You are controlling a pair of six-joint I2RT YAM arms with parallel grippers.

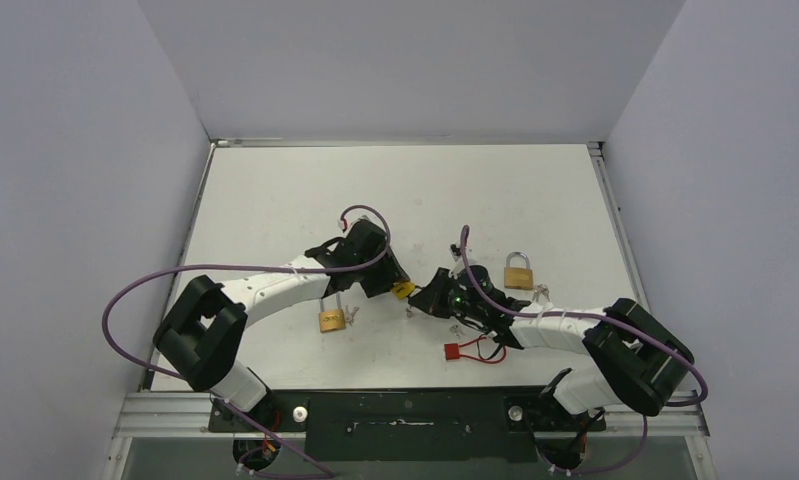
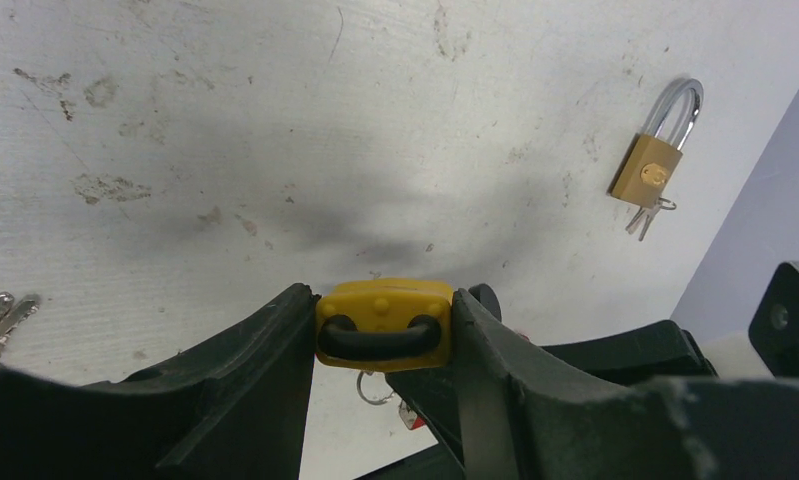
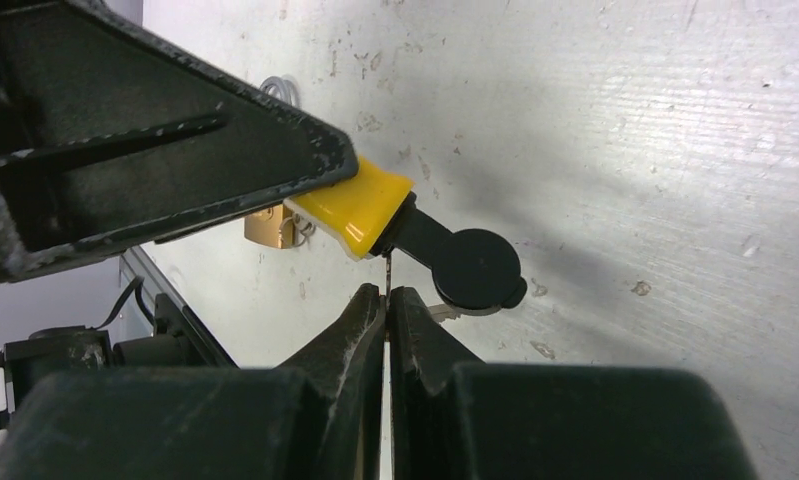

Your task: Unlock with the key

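A yellow padlock (image 2: 383, 299) with a black shackle (image 2: 380, 344) is clamped between the fingers of my left gripper (image 1: 400, 284), above the table. In the right wrist view its black end faces my right gripper, and a round black cover flap (image 3: 475, 270) hangs open beside it. The right fingers are shut on a thin key (image 3: 388, 272), seen edge-on as a sliver between fingertips and padlock. The sliver reaches the padlock's black end; how far it enters the keyhole cannot be told.
Brass padlocks with keys lie on the table at left (image 1: 332, 320) and right (image 1: 518, 278). A red padlock (image 1: 451, 352) lies near the front, under the right arm. The back of the white table (image 1: 405, 175) is clear.
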